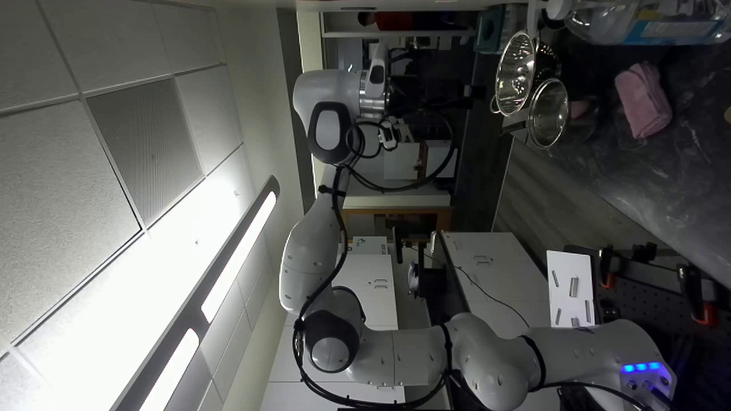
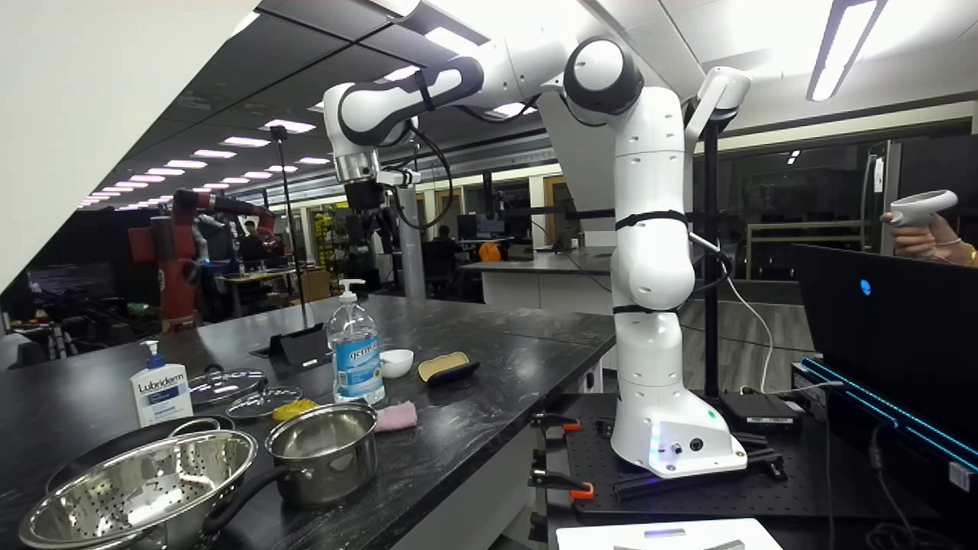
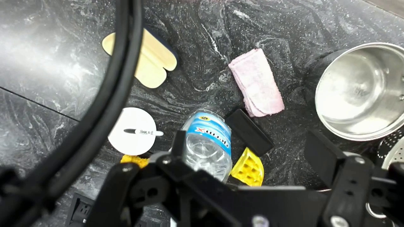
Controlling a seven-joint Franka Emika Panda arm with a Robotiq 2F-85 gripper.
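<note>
High over the dark counter, my gripper stands open in the wrist view, its fingers wide apart and nothing held. In exterior view 2 it point(image 2: 376, 224) hangs above the pump bottle point(image 2: 355, 353), well clear of it. Below in the wrist view lie a folded pink cloth point(image 3: 257, 83), a black block point(image 3: 249, 131) and a yellow waffle-like piece point(image 3: 248, 168). A steel pot point(image 3: 358, 92) stands to the right. At left, a marker point(image 3: 143, 132) rests in or across a white bowl point(image 3: 130, 142); an open cream-lined case point(image 3: 151, 75) lies above it.
A steel colander point(image 2: 137, 486) sits beside the pot, near a lotion bottle point(image 2: 162, 389) and glass lids point(image 2: 225, 383). Clamps point(image 2: 561, 483) line the robot's base plate. The counter around the pink cloth has bare room.
</note>
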